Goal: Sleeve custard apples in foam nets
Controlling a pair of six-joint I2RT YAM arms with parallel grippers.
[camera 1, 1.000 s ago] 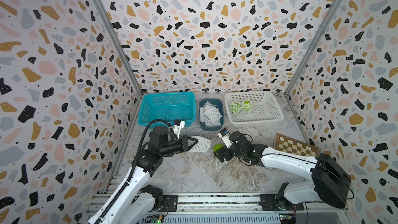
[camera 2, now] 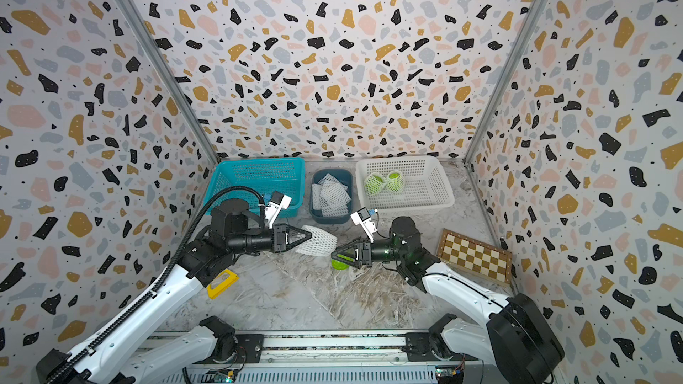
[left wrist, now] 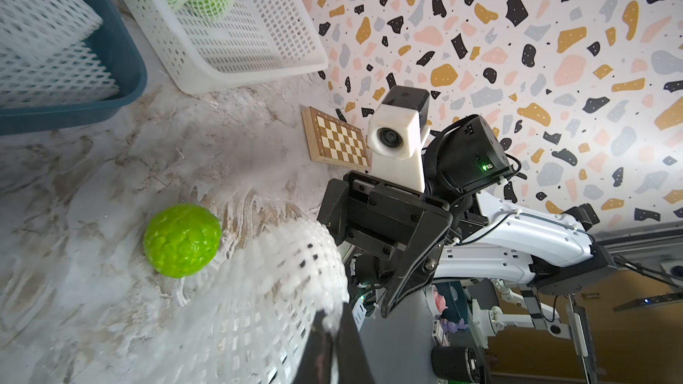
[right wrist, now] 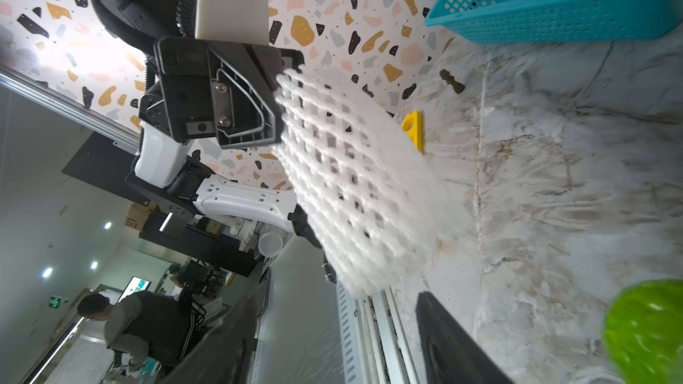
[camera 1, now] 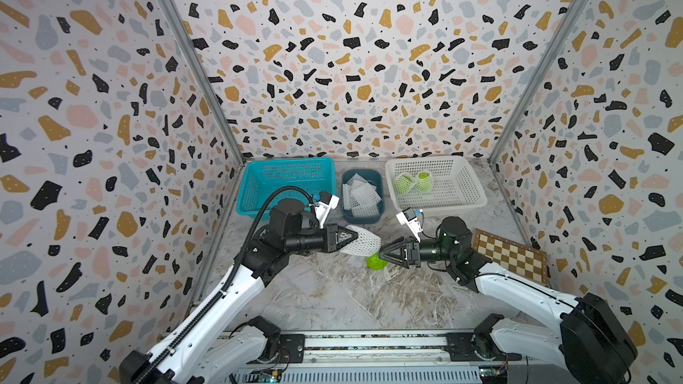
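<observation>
My left gripper is shut on a white foam net [left wrist: 249,298], lifted above the table. Facing the net's free end, my right gripper is part open with nothing between its fingers. A green custard apple rests on the marble table below and beside the net, also at the lower right of the right wrist view [right wrist: 644,323]. Two netted green fruits [camera 1: 414,182] lie in the white basket [camera 1: 462,199] at the back right, and more white nets [camera 1: 361,195] lie in the dark blue tray [camera 1: 361,219].
A teal basket [camera 1: 284,170] stands at the back left. A chessboard [camera 1: 506,254] is at the right edge, and a yellow object [camera 2: 222,284] at the left. The front middle of the table is clear.
My left gripper has risen and moved slightly right with the net. My right gripper has risen from beside the custard apple and turned toward the net.
</observation>
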